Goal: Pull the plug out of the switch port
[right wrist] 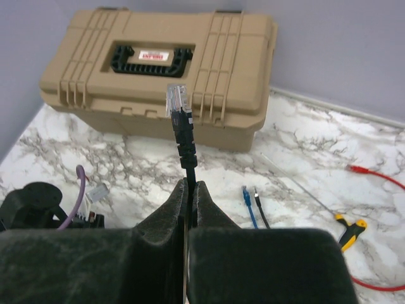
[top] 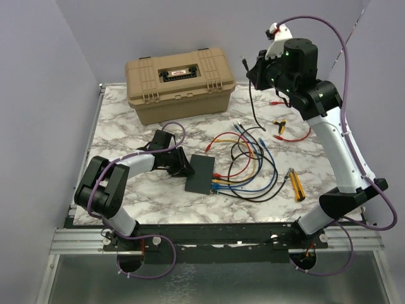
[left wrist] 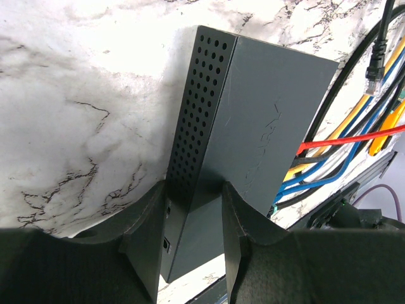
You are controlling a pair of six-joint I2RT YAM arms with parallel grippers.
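Note:
The dark grey network switch (top: 200,174) lies flat on the marble table, with red, yellow, blue and black cables entering its right-hand side. My left gripper is at its perforated side (left wrist: 201,95), fingers apart with part of the switch between them; whether they press on it is unclear. High at the back right, my right gripper is shut on a black cable. The clear plug (right wrist: 177,98) and black boot (right wrist: 185,139) point up beyond the fingertips, free of any port. From this gripper the black cable (top: 253,109) hangs down.
A tan tool case (top: 180,82) stands at the back. Coiled cables (top: 253,168) spread right of the switch. A yellow-handled tool (top: 297,187) lies further right, a screwdriver (right wrist: 351,232) behind. Bare table lies left of the switch.

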